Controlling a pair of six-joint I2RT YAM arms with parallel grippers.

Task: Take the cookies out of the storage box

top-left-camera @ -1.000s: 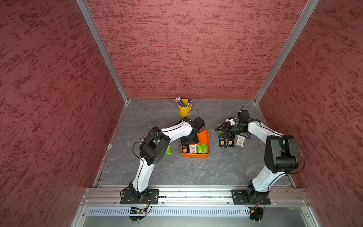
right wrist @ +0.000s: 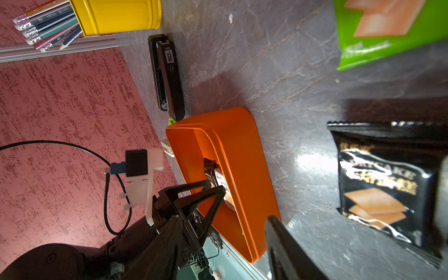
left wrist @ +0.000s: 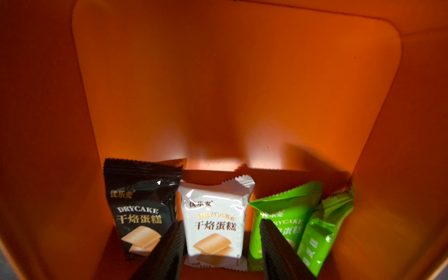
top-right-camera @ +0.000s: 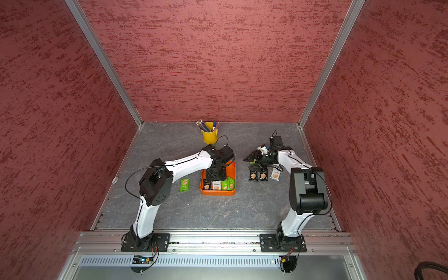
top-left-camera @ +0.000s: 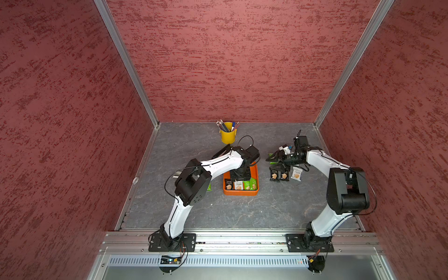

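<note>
In the left wrist view, a black packet (left wrist: pixel 140 205), a white packet (left wrist: pixel 214 224) and two green packets (left wrist: pixel 280 219) stand in a row along one wall of the orange storage box (left wrist: pixel 242 84). My left gripper is open over the box, its fingertips in front of the black packet and one green packet, the white packet between them, nothing held. In the right wrist view my right gripper is open and empty, to the right of the box. Two black packets (top-right-camera: pixel 258 175), a white packet (top-right-camera: pixel 275 174) and a partly covered green packet (right wrist: pixel 378 23) lie on the table there.
A green packet (top-right-camera: pixel 184 184) lies left of the box. Behind it stand a black stapler (right wrist: pixel 168 77) and a yellow pencil bucket (top-left-camera: pixel 228 135). The front of the table (top-left-camera: pixel 261 212) is clear.
My left gripper has shifted to the right over the box, from near the black packet toward the white and green ones. The right arm looks unmoved, and the packets stay in place.
</note>
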